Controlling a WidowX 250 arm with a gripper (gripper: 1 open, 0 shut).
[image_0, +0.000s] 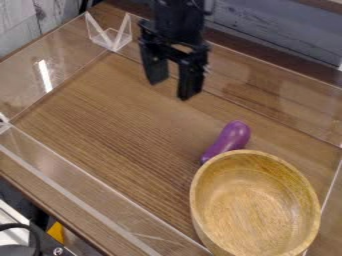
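My black gripper hangs over the wooden surface at the top middle, blurred, its two fingers apart with nothing visible between them. A purple eggplant lies at the right, below and to the right of the gripper, apart from it. Just below the eggplant is a large tan bowl, empty.
The wooden floor of the workspace is clear across the left and centre. Raised walls edge it at the back and left. Cables and a small yellow object show outside at the lower left.
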